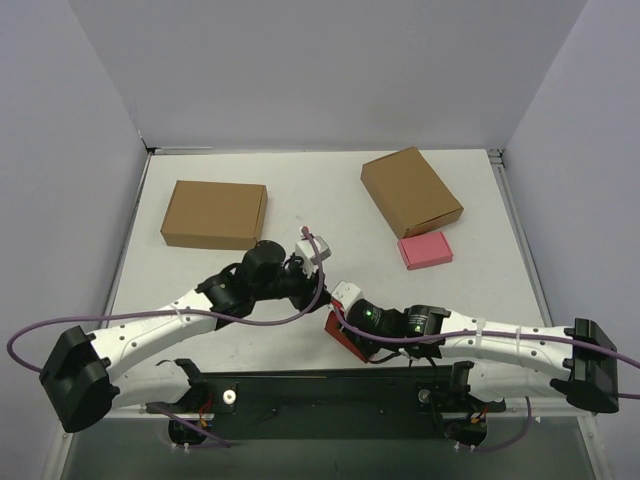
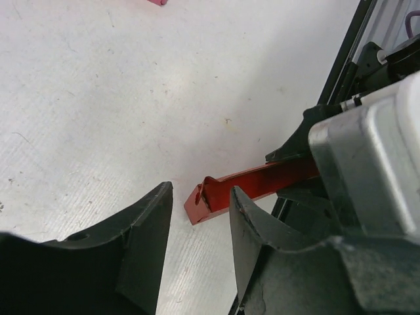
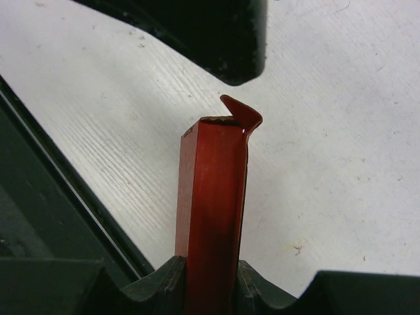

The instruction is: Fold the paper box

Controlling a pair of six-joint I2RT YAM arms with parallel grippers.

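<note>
The red paper box (image 3: 210, 197) stands long and narrow in my right gripper, which is shut on it near the table's front edge; a small flap (image 3: 243, 115) sticks out at its free end. In the left wrist view the box (image 2: 200, 207) shows a raised tab at that end. My left gripper is open just above that end, its fingertips apart with nothing held between them.
Two brown cardboard boxes (image 1: 213, 215) lie at the back, and a pink box (image 1: 425, 250) sits at the right. The middle of the white table (image 1: 310, 180) has bare room. The dark front edge is close below.
</note>
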